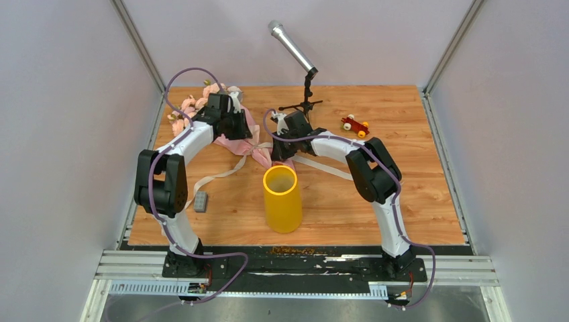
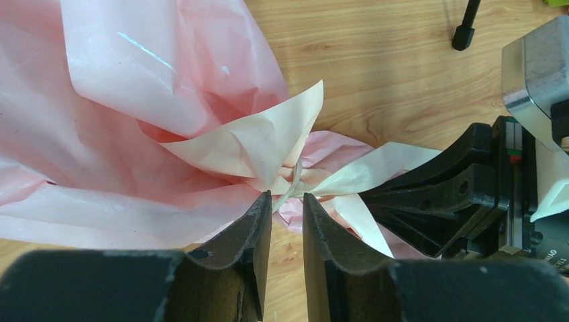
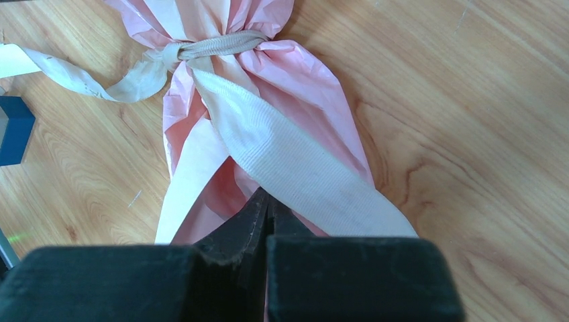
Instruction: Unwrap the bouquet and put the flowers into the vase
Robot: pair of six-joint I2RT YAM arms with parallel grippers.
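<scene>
The bouquet's peach flowers (image 1: 178, 126) lie at the back left of the table, partly hidden by my left arm. Its pink wrapping (image 2: 141, 161) narrows toward the middle, tied with a cream ribbon (image 3: 288, 154). Over the wrapping, near the tie, my left gripper is open, a narrow gap between its fingertips and nothing held. My right gripper is shut at the wrapping's tail end, below the knot; whether thin wrapping is caught between its fingers cannot be made out. A yellow vase (image 1: 283, 213) stands upright in front of the bouquet, apart from both grippers.
Behind the right gripper stands a microphone (image 1: 294, 49) on a small black tripod (image 1: 306, 104). A red toy car (image 1: 355, 126) sits at the back right, and a small grey block (image 1: 200, 202) at the left. Front right is clear table.
</scene>
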